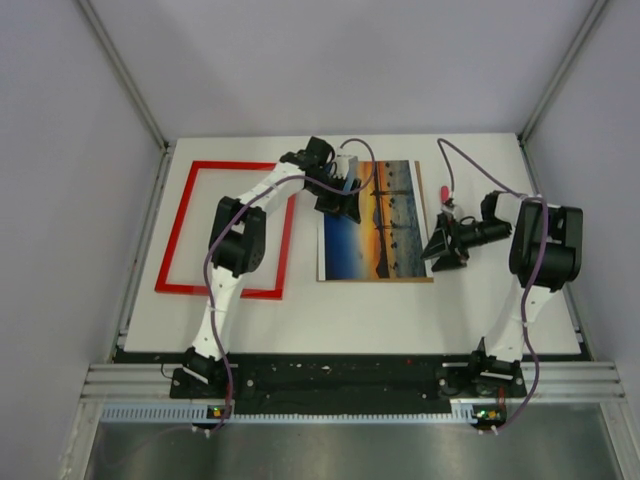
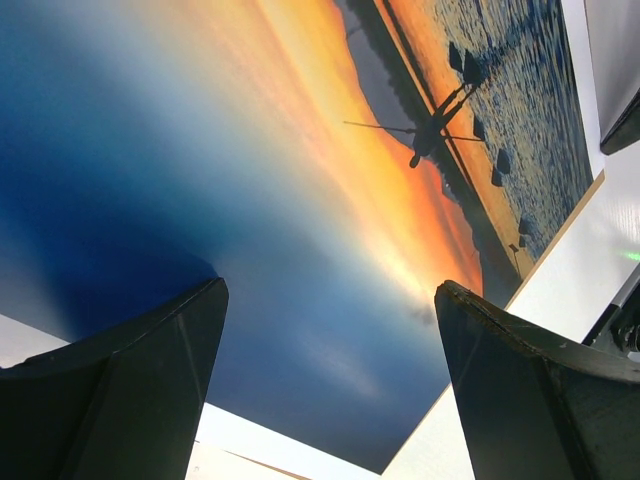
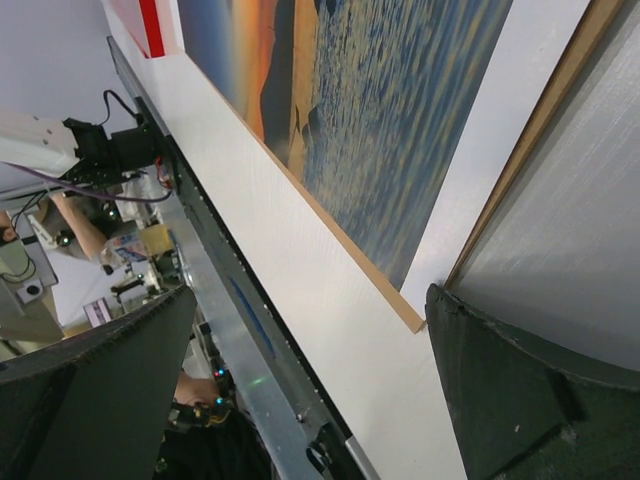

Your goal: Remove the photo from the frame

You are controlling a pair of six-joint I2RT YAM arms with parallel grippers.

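Observation:
The sunset beach photo point(image 1: 390, 240) lies on a thin brown board point(image 3: 390, 292) with white margins, at the middle of the white table. My left gripper stands open over the photo's upper left part, the photo's edge and the white table visible between its fingers. My right gripper is open at the photo's right edge by the near corner, where the board's edge shows beside one finger. In the top view the red frame point(image 1: 285, 240) lies to the left, apart from the photo, with my left arm across it.
A small red object point(image 1: 444, 193) lies behind my right gripper. The table point(image 1: 370, 320) is clear in front of the photo. Walls border the sides and back, and a dark rail runs along the front edge.

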